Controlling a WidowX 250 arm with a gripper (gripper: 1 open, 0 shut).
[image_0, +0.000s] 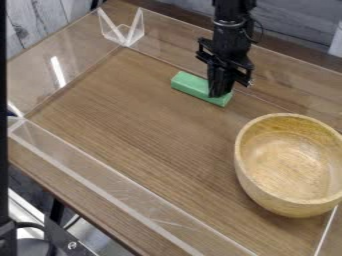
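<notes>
A green rectangular block (198, 86) lies on the wooden table, upper middle. The black robot gripper (217, 72) hangs down from the top edge onto the block's right part, its lower tip at or just over the block's upper surface. Whether its fingers are open or shut is hard to make out against the dark arm, and contact with the block is unclear.
A large tan bowl (286, 160) takes up the lower right. A clear plastic piece (123, 30) stands at the back left. The left and middle of the table (120, 140) are bare wood. Dark hardware sits at the bottom left corner.
</notes>
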